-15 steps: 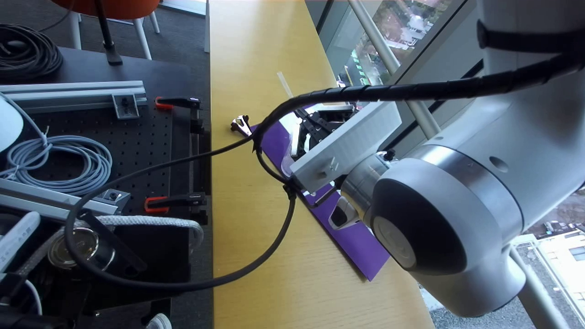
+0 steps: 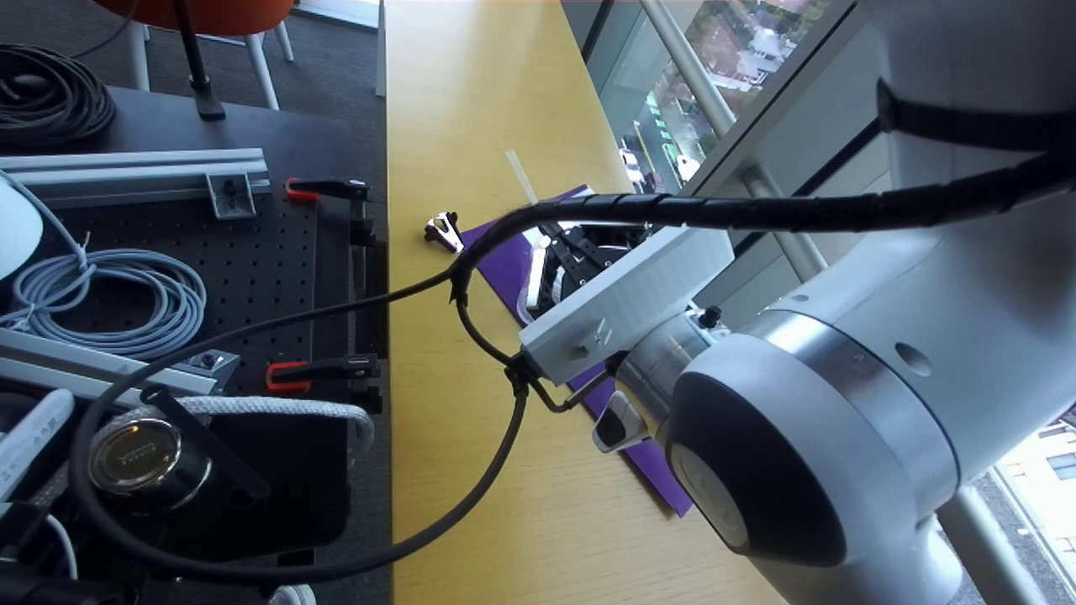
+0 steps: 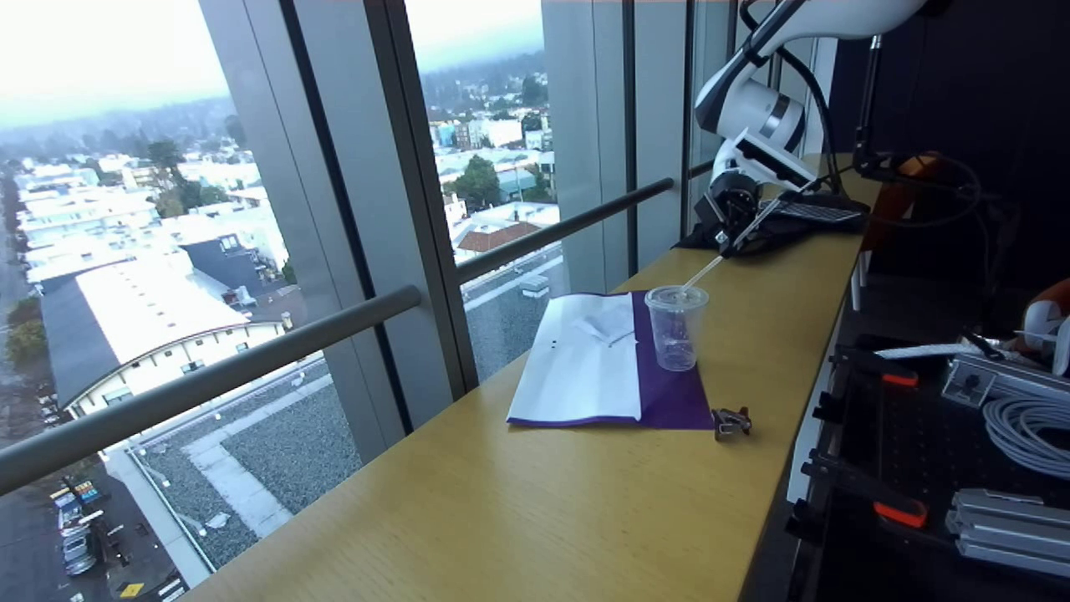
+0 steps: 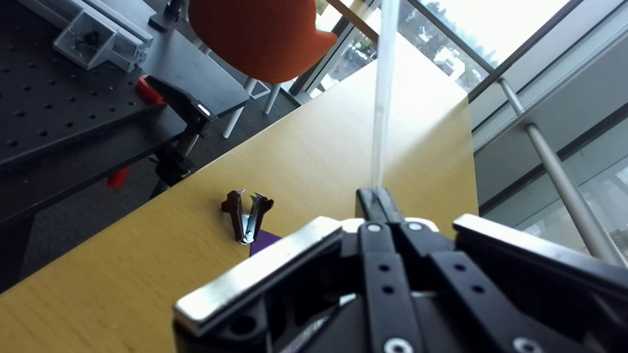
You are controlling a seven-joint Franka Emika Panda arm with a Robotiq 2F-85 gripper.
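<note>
My gripper is shut on a thin, clear straw (image 4: 384,88), which runs outward from the fingertips in the wrist view. In exterior view 2, the straw (image 3: 705,271) slants down from the gripper (image 3: 730,249), and its lower end overlaps the top of a clear plastic cup (image 3: 674,336). Whether it touches the cup or only lies in line with it, I cannot tell. The cup stands upright on a purple folder (image 3: 674,400). From exterior view 1, the arm hides much of the folder (image 2: 661,474) and cup.
White paper (image 3: 582,371) covers the folder's window side. A staple remover (image 4: 246,217) lies by the folder's corner. Window rails (image 3: 331,336) border one side of the table; a black bench with clamps (image 2: 320,370) borders the other. The near tabletop (image 3: 522,512) is clear.
In exterior view 1, the arm and gripper have shifted slightly left and downward in the picture. The straw has moved along with them. Folder and staple remover look unmoved.
</note>
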